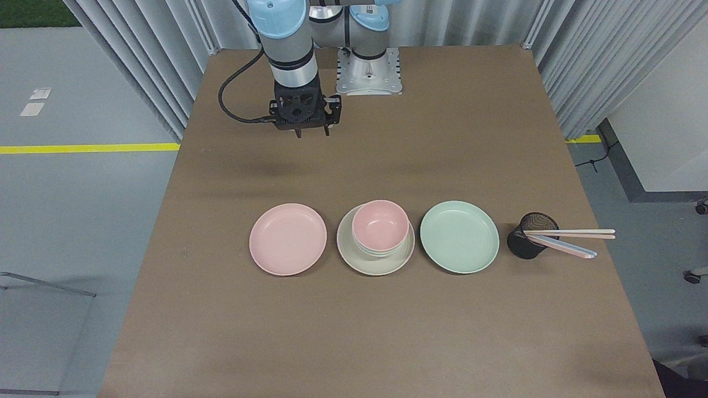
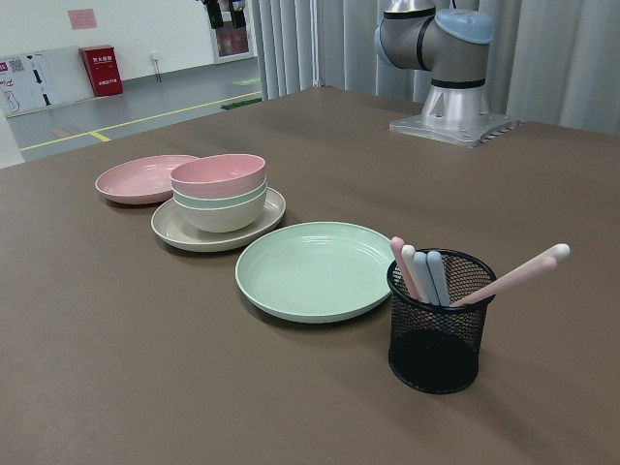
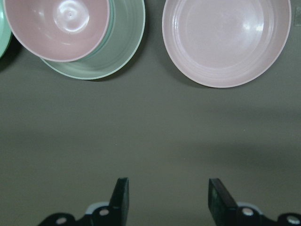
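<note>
My gripper (image 1: 312,131) hangs over the back of the table (image 1: 371,318), behind the dishes; in the wrist view its two black fingers (image 3: 121,197) stand wide apart with nothing between them. A pink plate (image 1: 288,239) lies left in the front view. In the middle a stack of bowls, pink on top (image 1: 380,222), sits on a cream plate (image 1: 371,264), with paler bowls beneath. A mint plate (image 1: 459,236) lies to their right.
A black mesh cup (image 2: 433,354) holding several pink, white and pale blue chopsticks (image 1: 581,233) stands at the right end of the row in the front view, the sticks leaning out rightward. The table's front half is clear.
</note>
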